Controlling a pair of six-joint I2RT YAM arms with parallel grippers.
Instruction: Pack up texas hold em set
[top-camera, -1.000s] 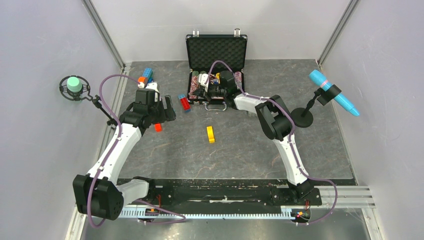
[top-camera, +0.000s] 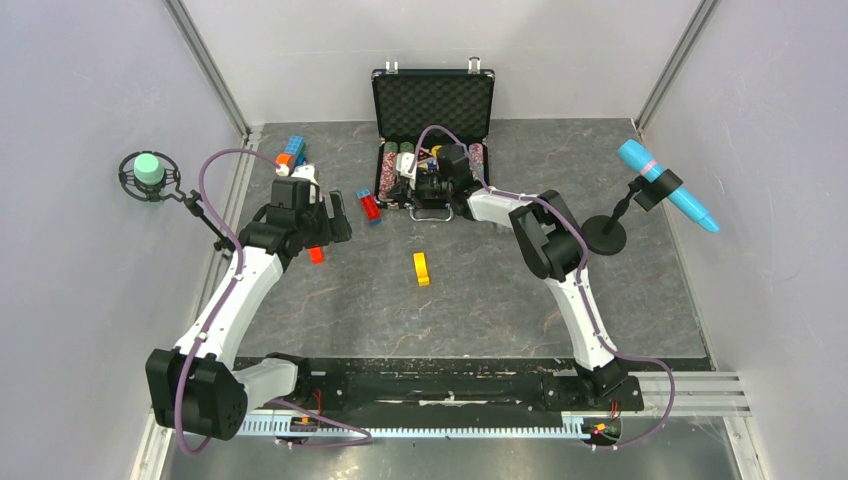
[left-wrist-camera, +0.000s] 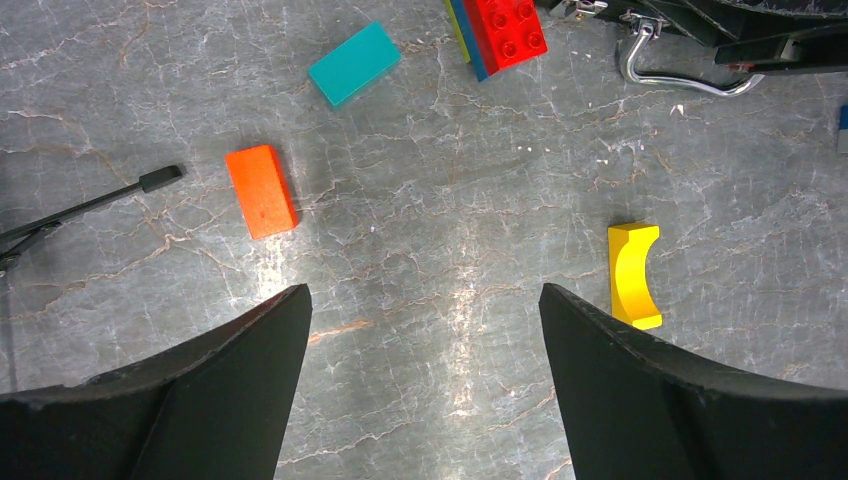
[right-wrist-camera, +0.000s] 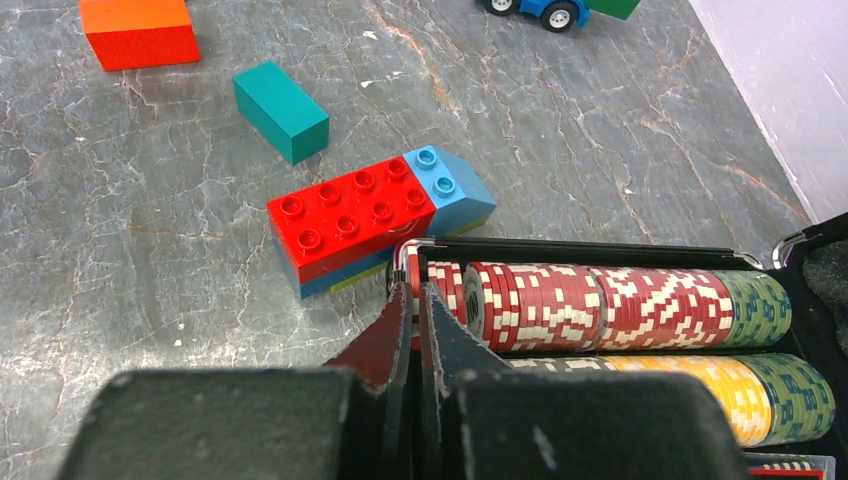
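The black chip case stands with its lid up at the back of the table. Rows of red-and-white chips, green chips and yellow chips fill its slots. At the case's front left corner, my right gripper is shut, tips together. A few red chips sit just beyond those tips, at the row's near end; contact with them is hard to judge. Over the left of the table, my left gripper hangs open with nothing between its fingers.
Just left of the case lies a red and blue brick. A teal block, an orange block and a yellow arch lie around the left and middle. The front right surface is largely clear.
The right gripper has shifted slightly toward the front edge of the case. The left arm and the loose blocks look unmoved.
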